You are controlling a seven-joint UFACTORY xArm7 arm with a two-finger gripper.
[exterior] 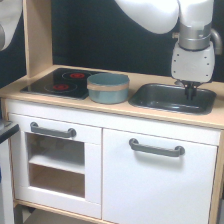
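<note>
My gripper [190, 92] points down over the grey sink [150, 97] at the right of the toy kitchen's counter. Its dark fingers are small against the dark basin, so whether they are open or shut is unclear, and nothing can be made out between them. A blue-green pot [108, 91] with a pale rim stands on the counter between the stove and the sink, well apart from my gripper.
The black stove top [58, 84] has red-ringed burners. Below the counter are a windowed oven door [86, 150] and a white cabinet door [150, 185], both with grey handles. A white rounded shape [6, 20] fills the upper left corner.
</note>
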